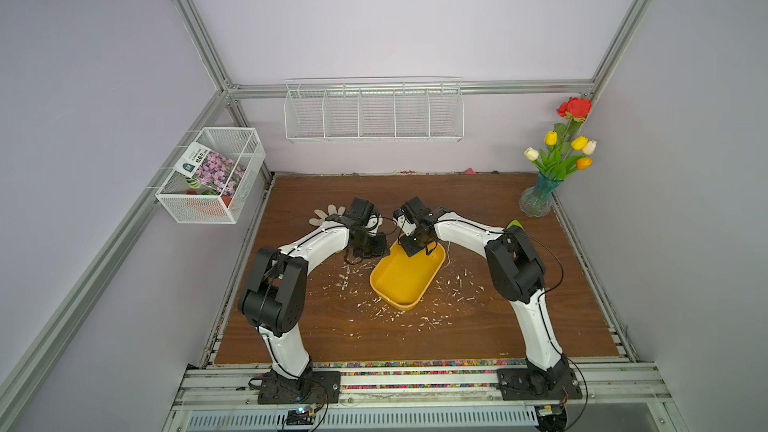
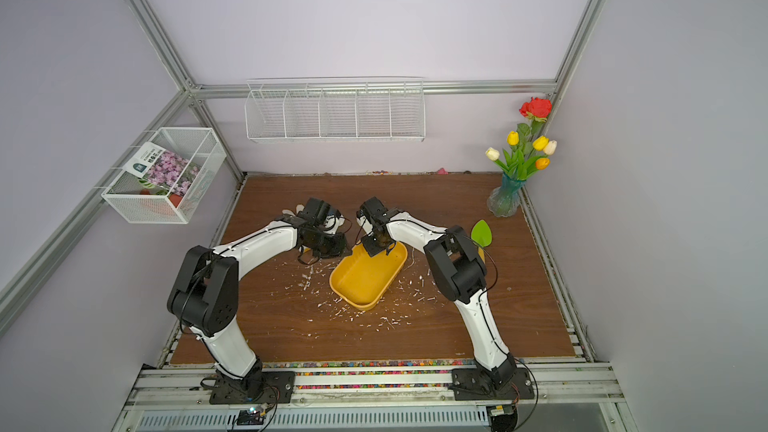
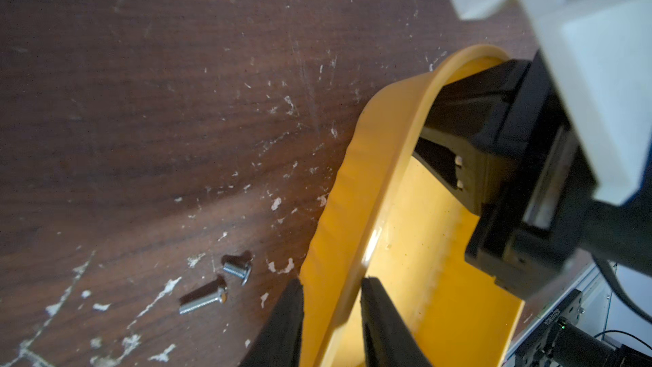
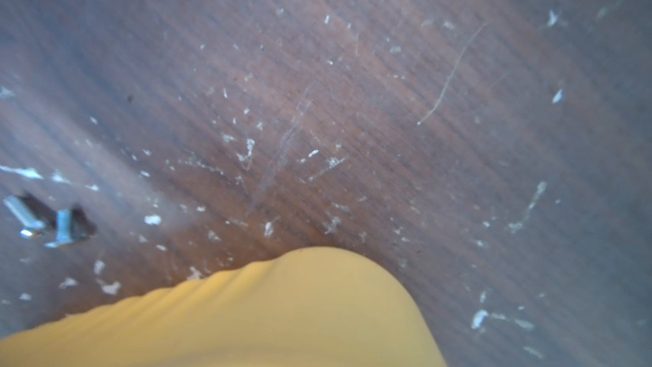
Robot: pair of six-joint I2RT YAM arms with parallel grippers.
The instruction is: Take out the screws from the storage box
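The yellow storage box (image 1: 405, 278) stands on the table between my arms; its visible floor looks bare. Two metal screws lie loose outside its left wall: a short screw and a longer screw, both also in the right wrist view. In the left wrist view my left gripper is open, its dark fingers on either side of the box's long rim with space around it. My right gripper is inside the box's far end, near the inner wall, shut with nothing seen between its fingers. Its fingers do not show in the right wrist view.
Pale scratches and specks cover the table (image 1: 344, 328) around the box. A pale glove-like piece (image 1: 328, 213) lies behind my left arm. A vase of flowers (image 1: 537, 197) stands at the back right. The front of the table is clear.
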